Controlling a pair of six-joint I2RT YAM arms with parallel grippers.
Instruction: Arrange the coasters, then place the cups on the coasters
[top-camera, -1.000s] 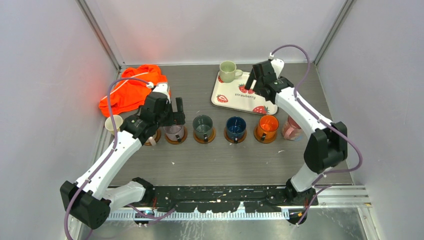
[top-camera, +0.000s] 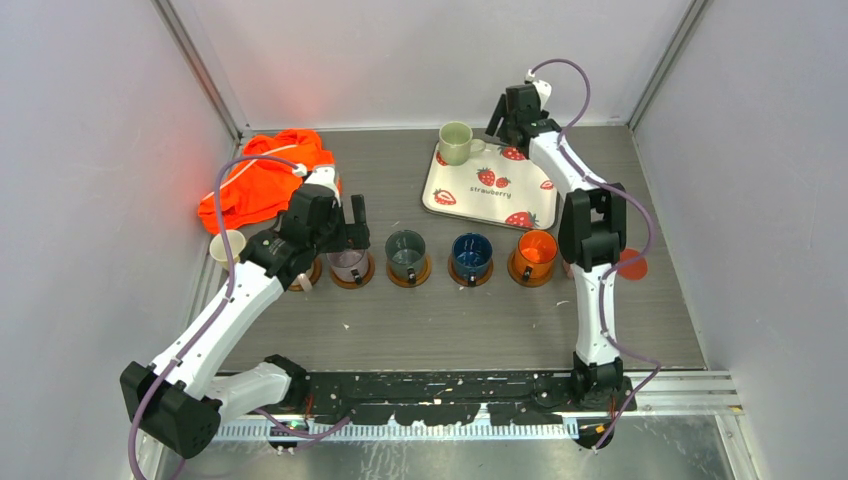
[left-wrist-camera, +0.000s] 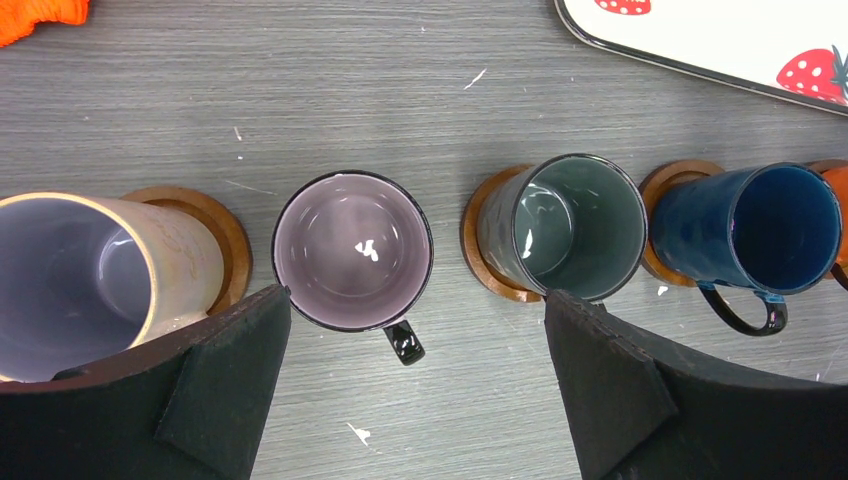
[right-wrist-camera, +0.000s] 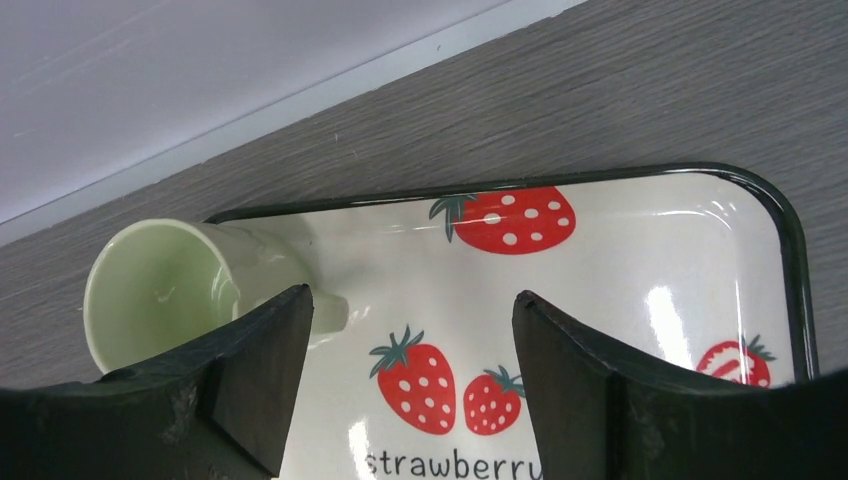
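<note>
A pale green cup (top-camera: 455, 145) stands on the back left corner of the strawberry tray (top-camera: 470, 205), its handle to the right. My right gripper is part open over the tray, right of the green cup (right-wrist-camera: 185, 285); nothing sits between its fingers. A round coral-red coaster (top-camera: 632, 265) lies at the right, partly covered by my right arm. My left gripper is open above the row of mugs, holding nothing. The lavender mug (left-wrist-camera: 352, 250) appears below its fingers, standing apart from them.
Grey (top-camera: 405, 255), blue (top-camera: 471, 256) and orange (top-camera: 536, 256) mugs stand on brown coasters in the row. A cream cup (top-camera: 228, 245) is at far left, beside an orange cloth (top-camera: 265, 180). A pinkish object (top-camera: 568, 268) is mostly hidden behind my right arm. The front strip is clear.
My right gripper has travelled toward the back wall. The green cup stays in place on the tray. My left arm is still.
</note>
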